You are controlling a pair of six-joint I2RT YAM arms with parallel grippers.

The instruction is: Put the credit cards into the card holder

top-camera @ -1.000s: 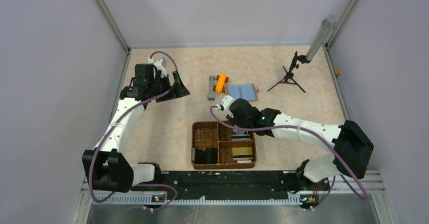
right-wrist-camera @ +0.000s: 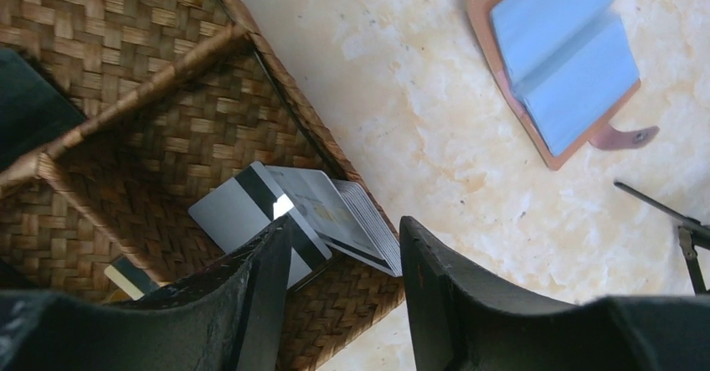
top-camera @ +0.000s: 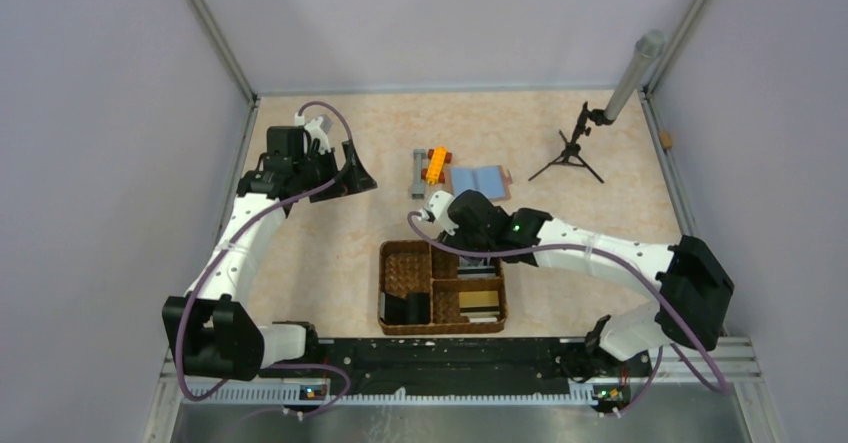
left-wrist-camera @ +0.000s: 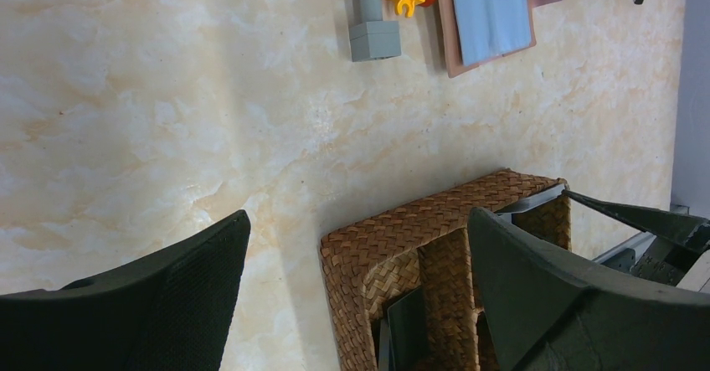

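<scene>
Silver cards with a black stripe (right-wrist-camera: 240, 206) lie in one compartment of the brown woven basket (right-wrist-camera: 163, 85). Against its wall lean further cards (right-wrist-camera: 322, 203), tilted, their white edges showing. My right gripper is open above them, with nothing held between its fingers; in the top view its tips are hidden under the arm. Left of the basket, my left gripper hangs open and empty over the bare table. An open, brown-edged folder with blue inside and a strap tab (right-wrist-camera: 573, 69) lies flat behind the basket; it looks like the card holder.
Other basket compartments hold dark items (top-camera: 405, 309) and gold and white cards (top-camera: 478, 301). Beyond the basket lie a grey bar (top-camera: 419, 175) and a yellow toy (top-camera: 436, 166). A black tripod (top-camera: 570, 153) stands at the back right. The table's left side is clear.
My right arm has shifted slightly left in the top view, staying over the basket's back edge. The left arm has barely moved. Basket and folder are unmoved.
</scene>
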